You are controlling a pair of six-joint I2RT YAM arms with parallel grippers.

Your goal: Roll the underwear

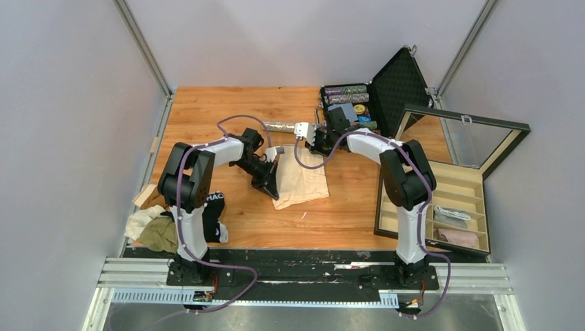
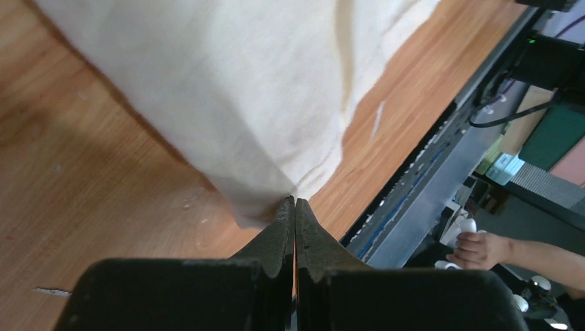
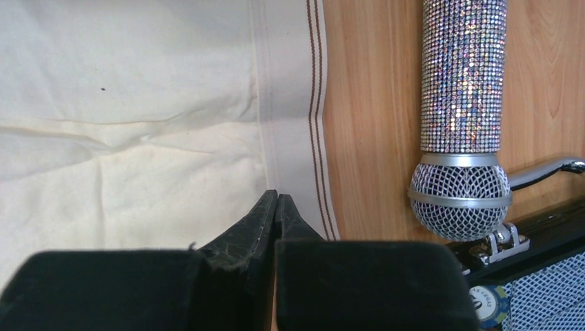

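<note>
A cream cloth (image 1: 301, 181) lies flat on the wooden table, with brown stripes along one edge in the right wrist view. My left gripper is shut with its tips down at a corner of the cloth (image 2: 241, 103); whether any fabric is between them is unclear. My right gripper is shut over the striped border at the cloth's far part, with nothing visible between its fingers.
A sparkly microphone (image 3: 461, 83) lies just beyond the cloth, beside an open black case (image 1: 399, 79). At right stands a compartment box (image 1: 448, 181) with folded items. Dark and light clothes (image 1: 160, 233) are piled at the near left.
</note>
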